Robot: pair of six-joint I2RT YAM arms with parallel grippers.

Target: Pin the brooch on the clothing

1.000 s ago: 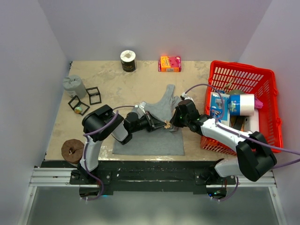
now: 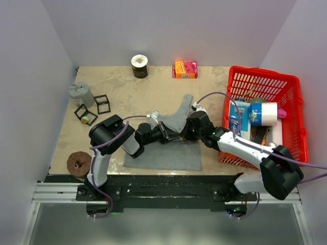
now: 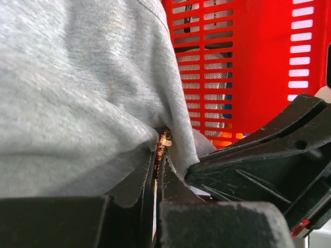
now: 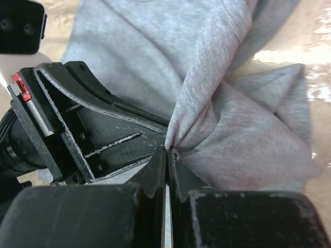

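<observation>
The grey garment [image 2: 171,155] lies at the table's front middle, with a fold of it lifted between my two grippers. My left gripper is shut on the brooch [image 3: 163,144], of which only a small gold and reddish edge shows against the cloth. The rest of the brooch is hidden by fabric and fingers. From the other side my right gripper is shut on a pinched fold of the grey cloth [image 4: 207,77]. In the right wrist view, the left gripper's dark finger [image 4: 103,124] reaches right up to that fold. Whether the pin passes through the cloth cannot be seen.
A red basket [image 2: 294,92] full of goods stands close on the right, beneath the right arm. At the back are a dark can [image 2: 139,66] and a pink-orange box [image 2: 184,69]. Black frames [image 2: 102,104], a grey roll [image 2: 80,94] and a brown roll [image 2: 79,164] sit left.
The right gripper has shifted slightly left toward the left one, bringing a raised cloth fold over the gap. The brooch, plain between the grippers before, is now mostly covered. The left arm moved only slightly.
</observation>
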